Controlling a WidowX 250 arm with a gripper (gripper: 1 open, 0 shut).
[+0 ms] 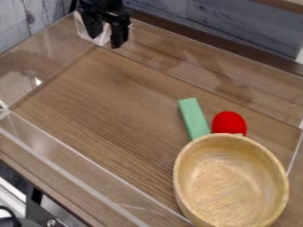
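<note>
My gripper point(103, 34) is a small dark shape high at the back left of the camera view, in front of a pale patch at the edge, open as far as its small size shows. Toward the right of the wooden surface lie a green bar point(193, 118) and a red rounded object point(229, 124). A large tan bowl point(231, 186) fills the lower right corner, just in front of them.
The middle and left of the surface are clear wood. Raised edges and dark clutter border it at the top and at the lower left.
</note>
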